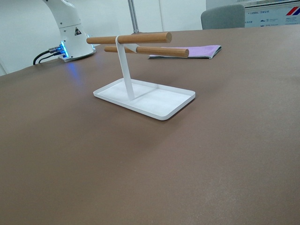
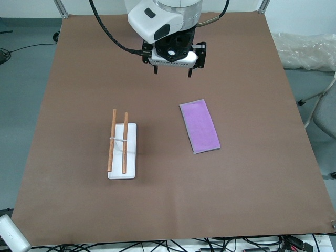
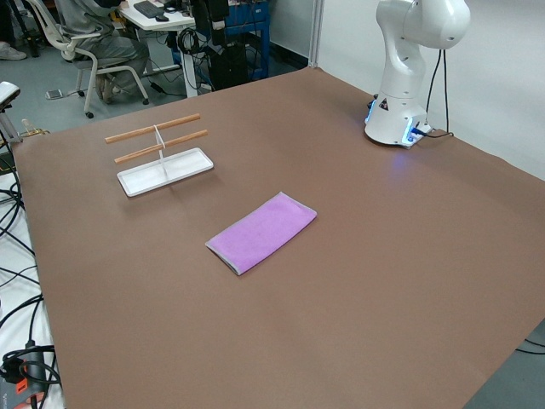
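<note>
In the left view my gripper (image 2: 172, 71) hangs at the back of the brown table, its two black fingers apart with nothing between them. A white tray rack (image 2: 130, 152) with two wooden bars (image 1: 147, 38) stands left of centre in that view. A folded purple cloth (image 2: 200, 126) with grey edging lies flat to its right, separate from it. The top view shows the rack up close with the cloth (image 1: 201, 51) behind it; in the right view both the rack (image 3: 179, 169) and the cloth (image 3: 261, 232) lie well away from the arm.
The brown tabletop (image 2: 210, 194) is otherwise bare, with broad free room around both objects. Cables run beyond the near edge in the left view. A chair (image 2: 328, 113) and clear plastic wrap (image 2: 307, 50) sit off the table to the right.
</note>
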